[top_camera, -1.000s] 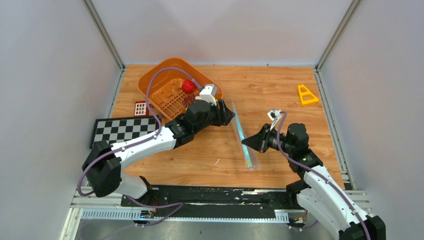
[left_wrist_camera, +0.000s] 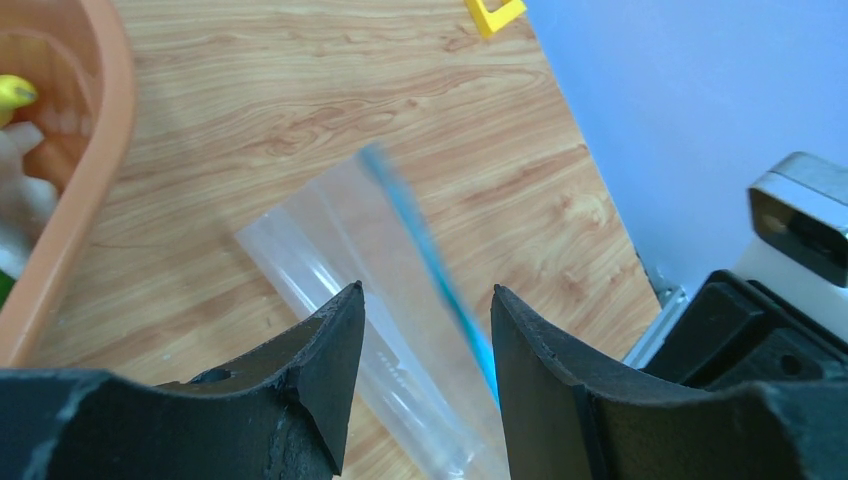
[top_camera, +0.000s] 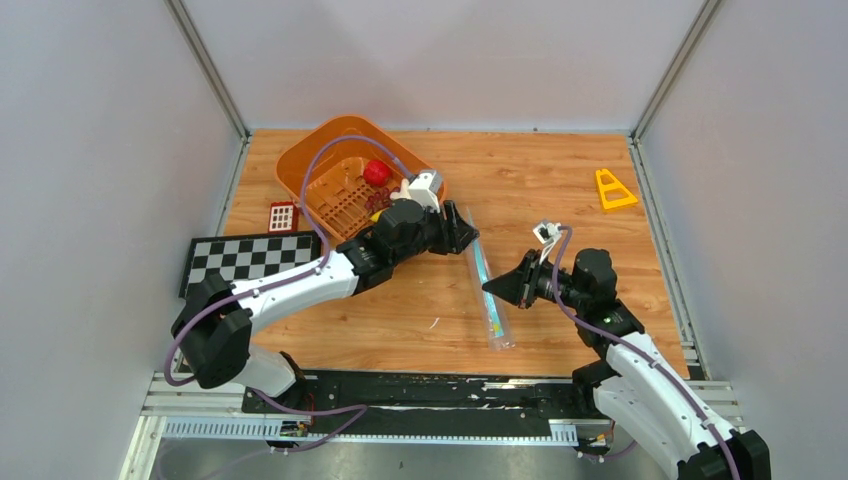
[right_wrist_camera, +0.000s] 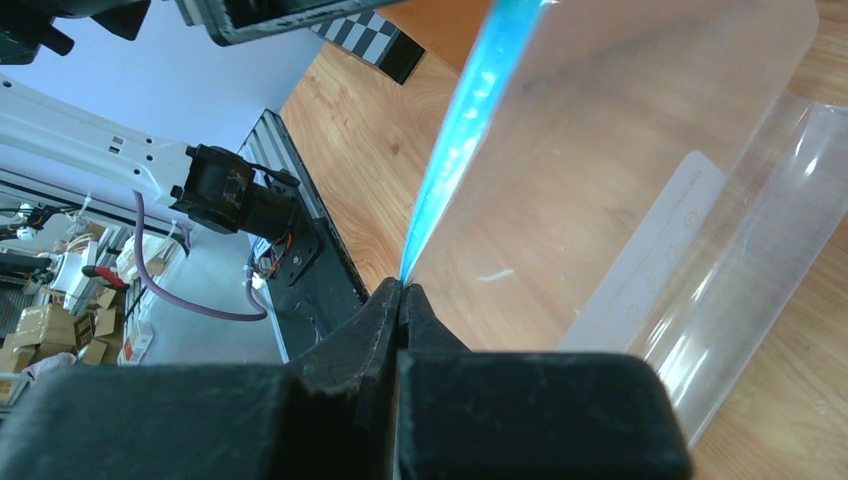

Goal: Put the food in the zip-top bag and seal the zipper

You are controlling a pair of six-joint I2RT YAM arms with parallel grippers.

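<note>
The clear zip top bag point(top_camera: 497, 325) point(left_wrist_camera: 310, 250) point(right_wrist_camera: 590, 150) stands between my arms, its blue zipper strip point(left_wrist_camera: 425, 245) point(right_wrist_camera: 465, 125) running along one edge. My right gripper point(top_camera: 487, 288) is shut on the bag's edge at the blue strip. At the bag's far end, my left gripper point(top_camera: 472, 236) holds its fingers apart; the left wrist view shows the strip beyond the gap, with no clear grip on it. Food lies in the orange basket point(top_camera: 300, 158): a red round piece point(top_camera: 376, 173), dark red grapes point(top_camera: 385, 198) and something yellow point(top_camera: 377, 215). No food shows inside the bag.
A checkered board point(top_camera: 250, 258) and a small red-framed card point(top_camera: 283, 217) are at the left. The yellow triangular piece point(top_camera: 614, 190) rests at the back right. Bare wood point(top_camera: 530, 180) stretches behind the bag. The left arm passes close to the basket's near side.
My left gripper has shifted slightly to the right and toward the near side, over the bag's far end. The bag's near end has shifted slightly. My right gripper stays in place.
</note>
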